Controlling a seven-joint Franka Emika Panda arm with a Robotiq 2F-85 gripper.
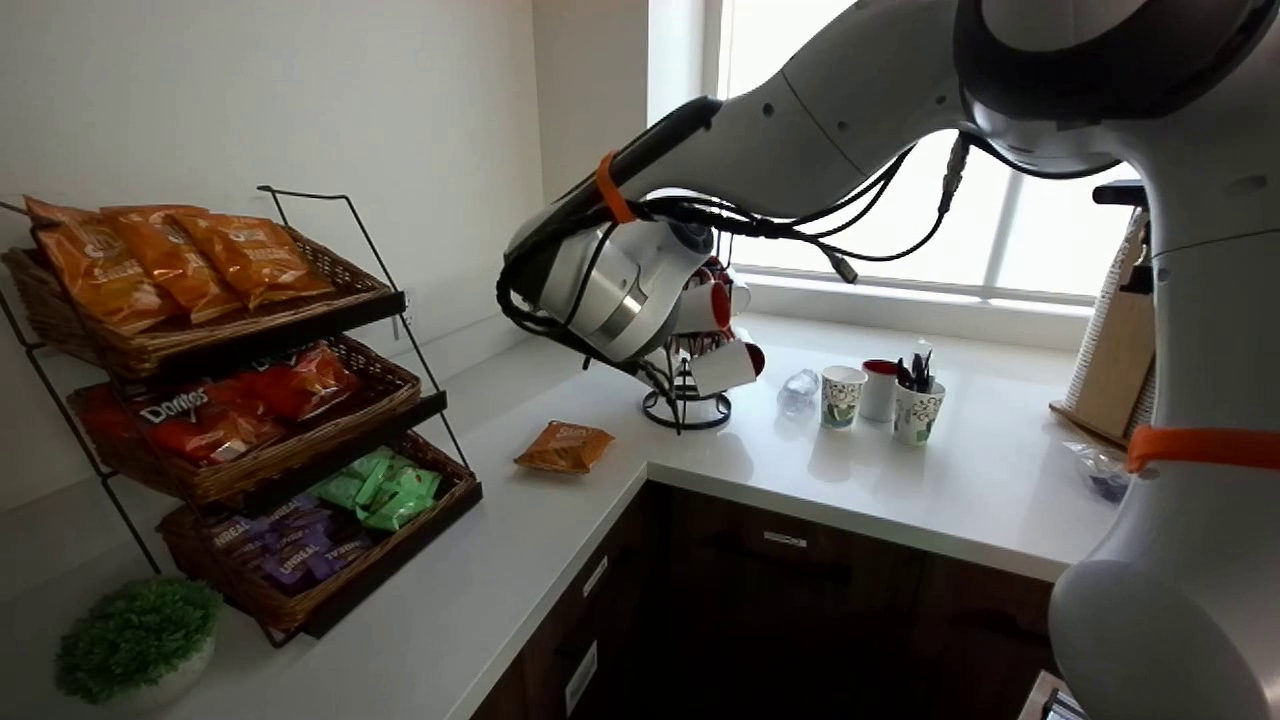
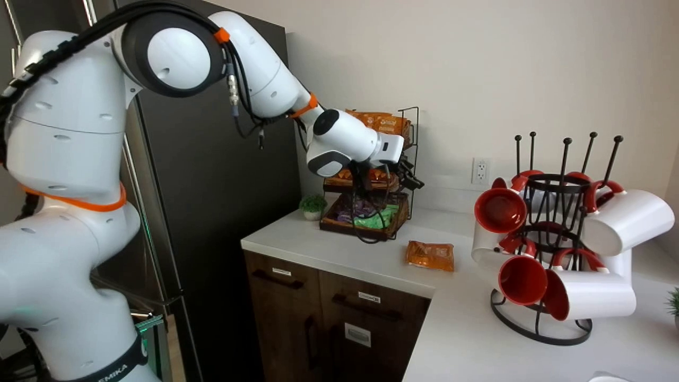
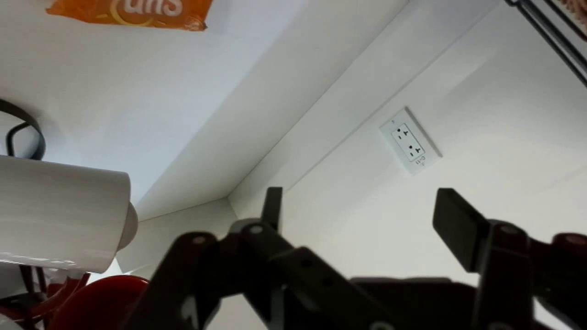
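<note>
An orange snack bag lies flat on the white counter, between the snack rack and the mug stand. The second exterior view has the same bag to the right of the rack, and part of the bag shows at the wrist view's top edge. My gripper is open, its two black fingers apart with only wall between them. In the second exterior view the gripper is above the counter, up and left of the bag, not touching it. The first exterior view hides its fingers behind the wrist.
A three-tier wicker rack holds orange, red, purple and green snack packs. The stand carries several white mugs with red insides. Paper cups and a potted plant also occupy the counter. The counter front is clear.
</note>
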